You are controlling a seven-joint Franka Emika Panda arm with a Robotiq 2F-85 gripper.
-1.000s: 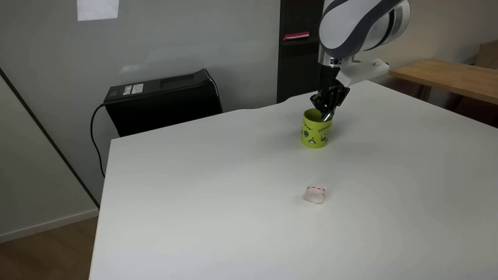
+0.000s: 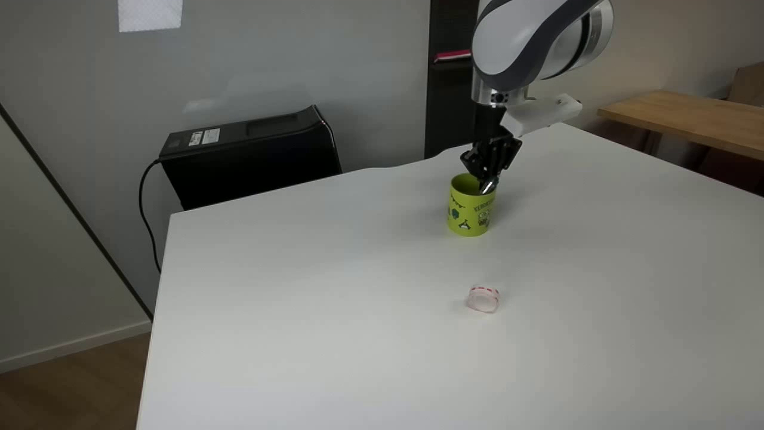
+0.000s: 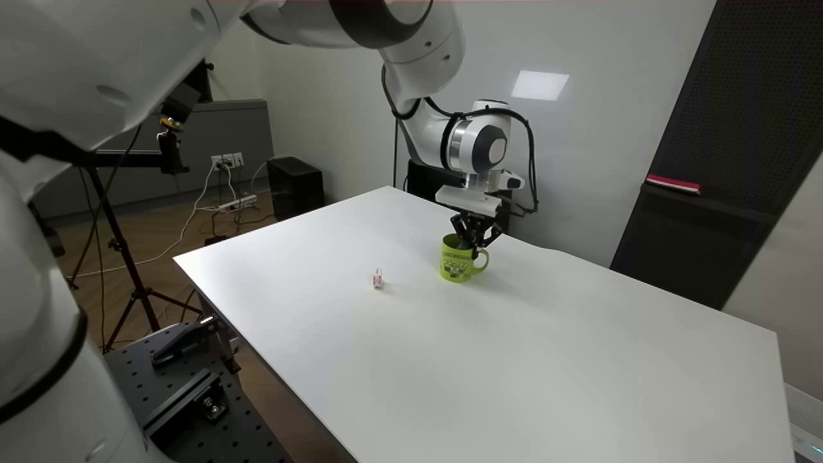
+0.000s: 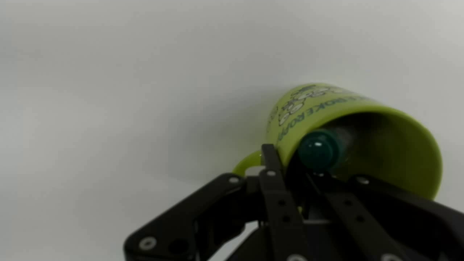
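An upright lime-green mug [image 2: 469,215] with printed figures is at the far part of the white table. My gripper is shut on the mug's wall near its handle [image 3: 482,262], with one finger [image 4: 270,161] outside and the other inside the rim. In the wrist view, a dark green round-ended object [image 4: 318,150] is inside the mug [image 4: 322,102], close to the gripped wall. Its lower part is hidden. A small clear cap-like piece with red marks [image 2: 483,298] lies on the table apart from the mug.
The white table [image 2: 308,308] is bare around the mug and the small piece. A black box-shaped device [image 2: 250,154] stands beyond the table's far edge, near the wall. To the right is a wooden table [image 2: 687,118].
My gripper and the mug have moved together, a little to the left and toward the camera in exterior view 1. The small clear piece has stayed in place.
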